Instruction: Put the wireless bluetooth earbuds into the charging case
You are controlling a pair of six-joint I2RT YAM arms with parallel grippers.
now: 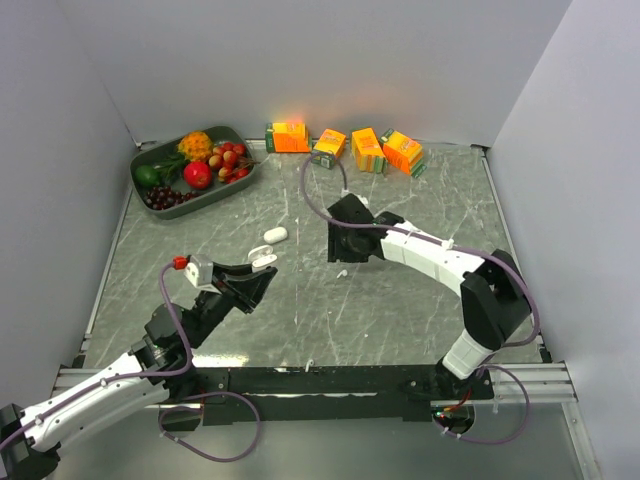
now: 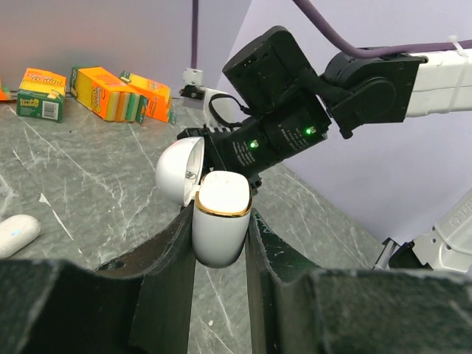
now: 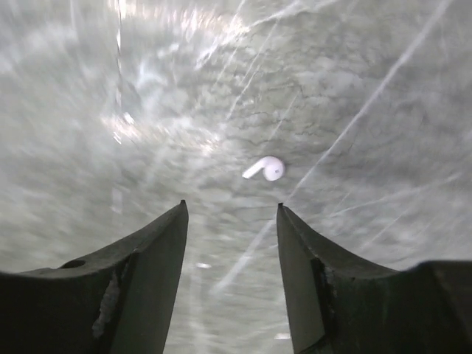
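Observation:
A small white earbud lies on the grey marbled table, ahead of the spread fingertips of my right gripper. That gripper is open and empty, up above the tabletop. From the top, the earbud shows just below the right gripper's dark body. My left gripper is shut on the white charging case, holding it raised with its lid flipped up. The case's slots are mostly hidden from view.
A white rounded object rests on the table near the case. Several orange boxes line the back, and a dark tray of fruit stands back left. Free table surrounds the earbud.

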